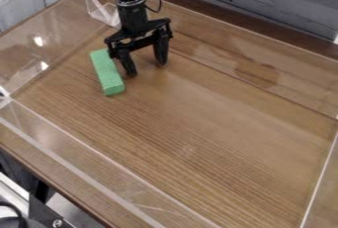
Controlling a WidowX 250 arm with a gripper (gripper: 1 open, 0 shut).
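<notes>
My black gripper (pixel 138 42) is at the upper left of the camera view, low over the wooden table (pixel 211 143), with its dark fingers spread open. A green block (pixel 106 72) lies lengthwise on the table just left of and below the gripper, beside its left finger. Small dark shapes under and right of the gripper are hard to tell apart from the fingers and their shadow.
A white, translucent object, perhaps a plastic bag (pixel 106 5), lies left of the arm at the top. The middle, right and lower parts of the table are clear. Pale rims edge the table, and something dark is at the bottom left corner.
</notes>
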